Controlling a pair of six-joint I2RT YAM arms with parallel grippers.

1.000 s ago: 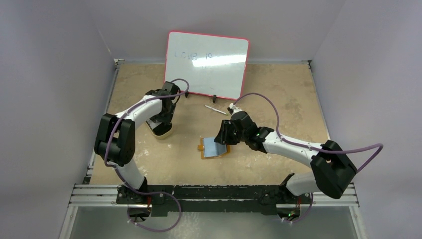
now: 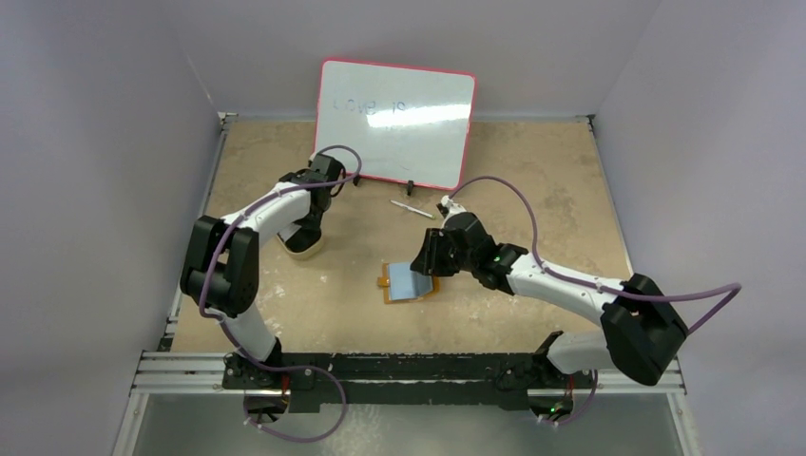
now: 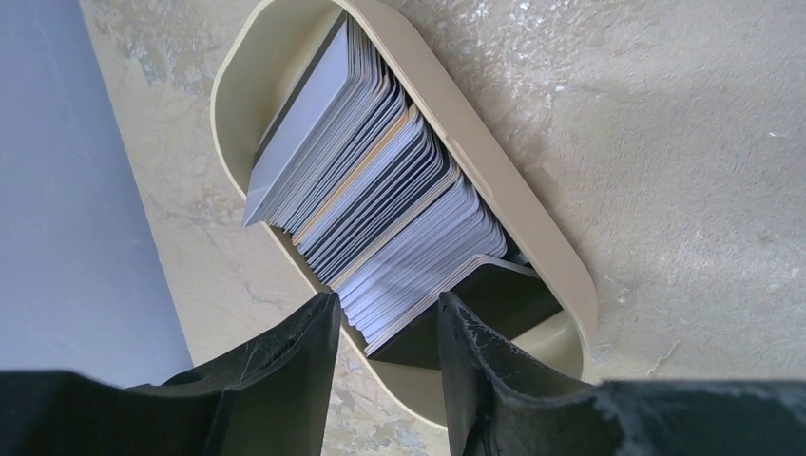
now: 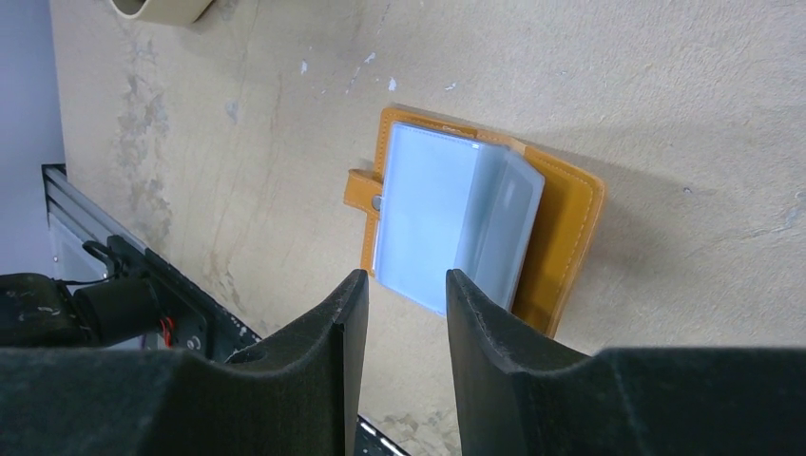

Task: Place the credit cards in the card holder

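Observation:
In the left wrist view a cream oval box (image 3: pixel 504 180) holds a tight row of credit cards (image 3: pixel 409 237) on edge. A dark card face (image 3: pixel 475 309) leans at the near end of that row. Above this end, my left gripper is open, nothing held between its fingers. The tan card holder (image 4: pixel 570 204) lies open on the table, with pale blue clear sleeves (image 4: pixel 428 209), one sleeve lifted along its side. Over the holder's near edge stands my right gripper, open and empty. From above, the left arm covers much of the box (image 2: pixel 302 251).
A whiteboard (image 2: pixel 394 123) with a red frame stands at the back. In front of it lies a white pen (image 2: pixel 412 209). Bare table (image 2: pixel 347 247) separates the box from the holder.
The box has shifted slightly left and toward the back under my left gripper, which has also moved a little. My right arm has barely shifted; the holder lies as before.

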